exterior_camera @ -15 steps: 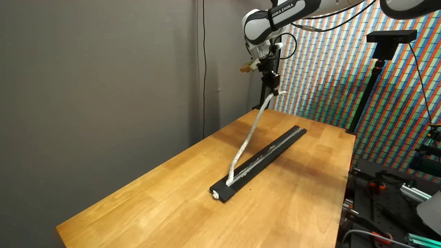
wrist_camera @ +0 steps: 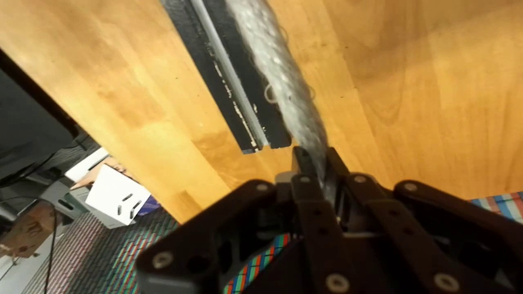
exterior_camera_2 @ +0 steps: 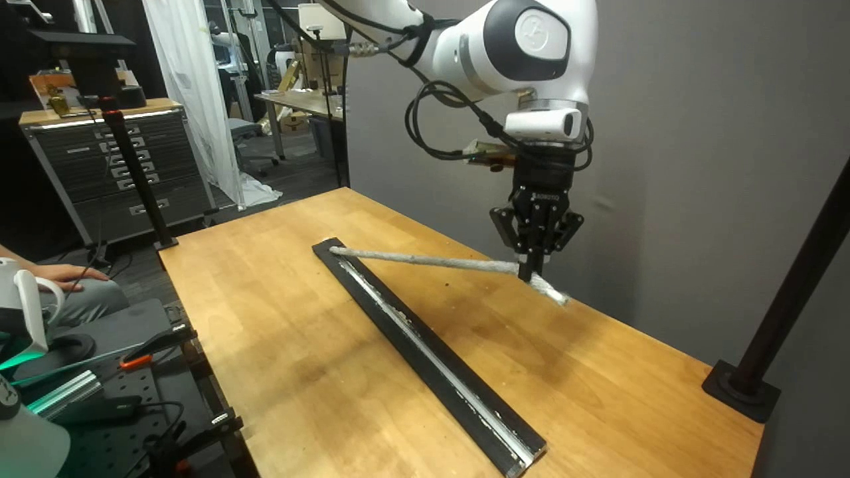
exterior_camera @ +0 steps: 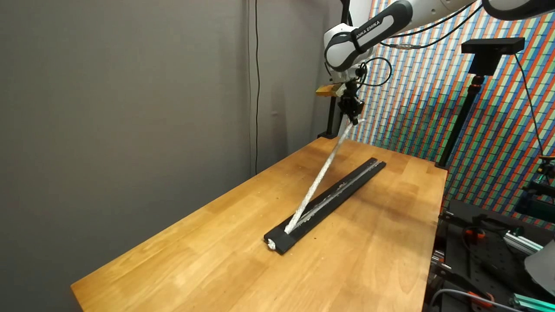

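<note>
A white braided rope (exterior_camera: 319,180) runs from the near end of a long black channel (exterior_camera: 334,202) up to my gripper (exterior_camera: 354,117). My gripper (exterior_camera_2: 533,269) is shut on the rope close to its free end, with a short tail (exterior_camera_2: 550,291) sticking out past the fingers. The rope is drawn nearly straight and slants above the table, to one side of the channel's pale groove (exterior_camera_2: 422,347). Its other end passes under a black cap (exterior_camera: 281,239) at the channel's end. In the wrist view the rope (wrist_camera: 284,73) enters between the fingers.
The wooden table (exterior_camera: 223,244) is clear around the channel. Behind my arm stands a grey wall (exterior_camera_2: 661,119). A black post (exterior_camera_2: 765,295) rises at one table corner, and a camera stand (exterior_camera: 463,114) at another.
My gripper has moved slightly right and a little lower in exterior view 1, still holding the rope. The rope was bowed and is now nearly straight. The channel has stayed put.
</note>
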